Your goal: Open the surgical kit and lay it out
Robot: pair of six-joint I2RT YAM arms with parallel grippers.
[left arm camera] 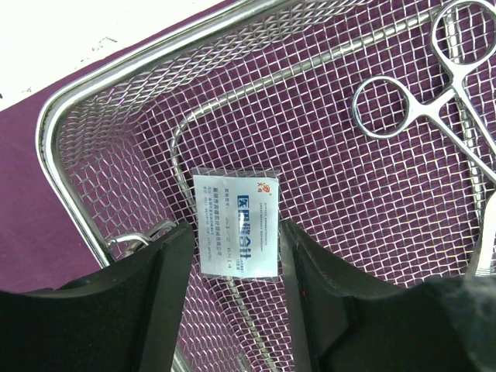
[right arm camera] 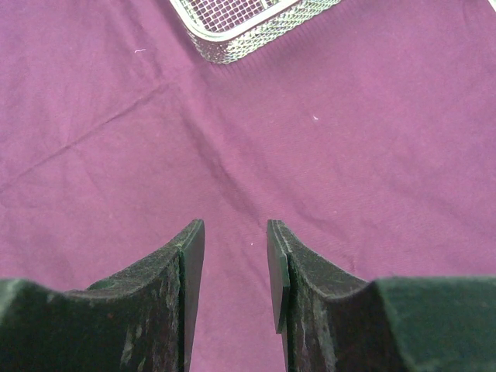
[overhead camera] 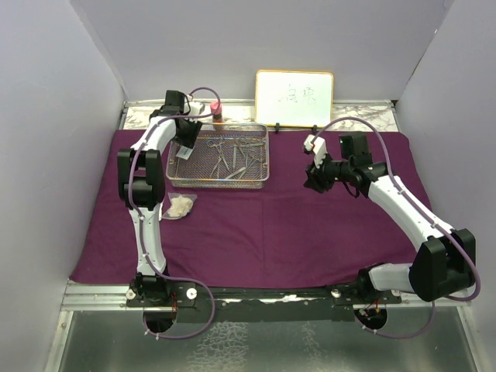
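A wire mesh instrument tray [overhead camera: 218, 181] holds several steel scissors and instruments; scissors [left arm camera: 426, 108] show in the left wrist view. A small white labelled packet [left arm camera: 236, 225] lies in the tray's left part. My left gripper is open directly over it, a finger to each side, nothing seen held. My right gripper hangs open over bare purple cloth, right of the tray, nothing between its fingers.
A bag of white material [overhead camera: 180, 205] lies below the tray. A whiteboard [overhead camera: 294, 97] and a red-capped bottle [overhead camera: 217, 111] stand at the back. The cloth's centre and right are clear.
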